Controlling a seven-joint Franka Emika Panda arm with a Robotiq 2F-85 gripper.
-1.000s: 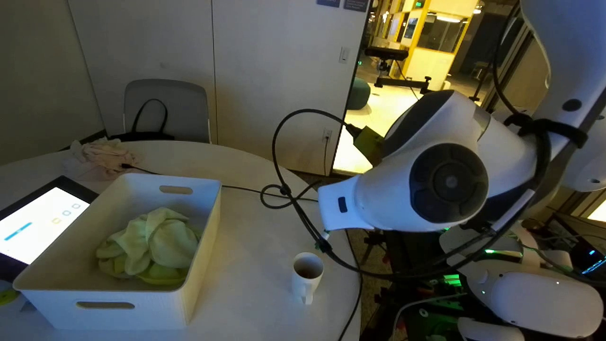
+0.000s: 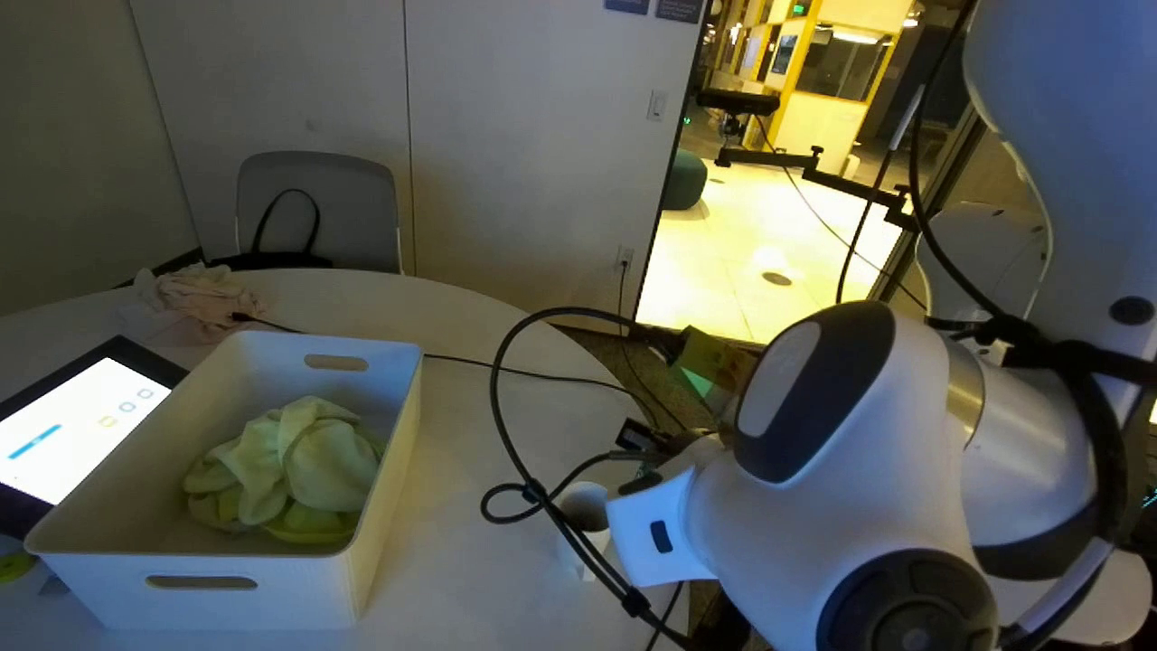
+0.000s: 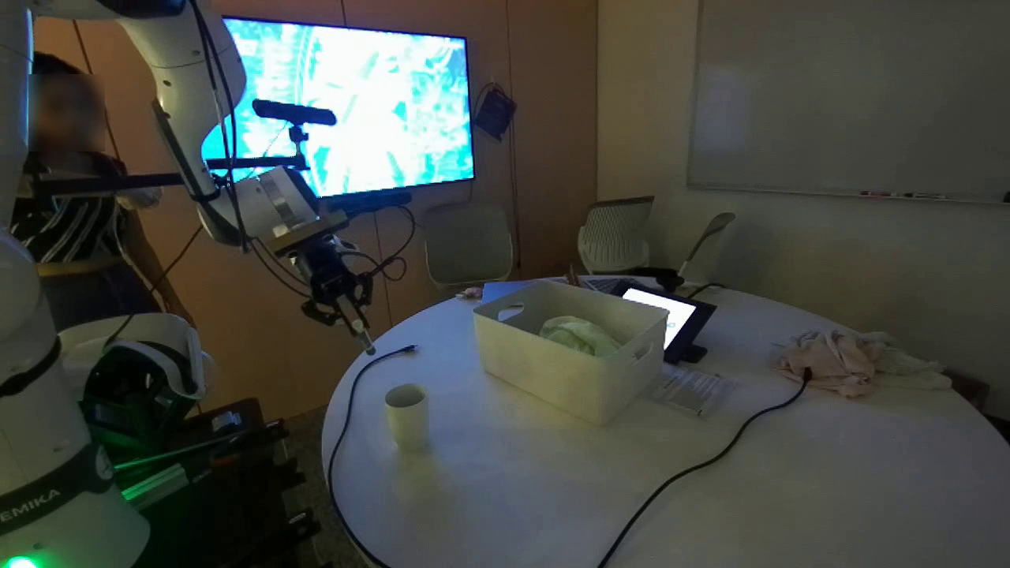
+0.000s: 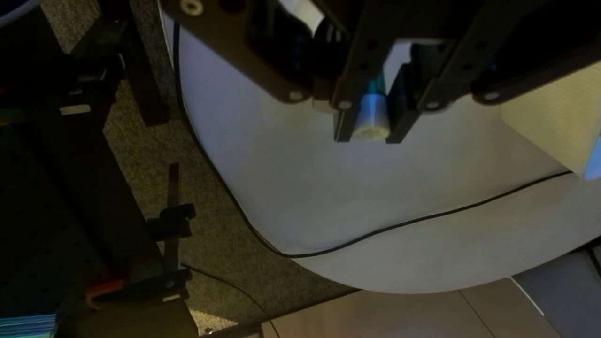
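My gripper is shut on a small white and teal cylinder, perhaps a marker, whose pale round end points out between the fingers. In exterior view 2 the gripper hangs near the table's edge, above its surface, and the cylinder slants downward from it. A white mug stands upright on the table nearby, apart from the gripper. Exterior view 1 shows the mug partly covered by the arm and cables; the fingers are hidden there.
A white bin holding a pale green cloth stands on the round table. Beside it is a lit tablet. Pink cloth lies farther off. Black cables cross the tabletop; the front is otherwise mostly clear.
In exterior view 1 the arm's wrist has swung lower and turned, and now covers part of the mug. Bin, cloth and tablet look unmoved.
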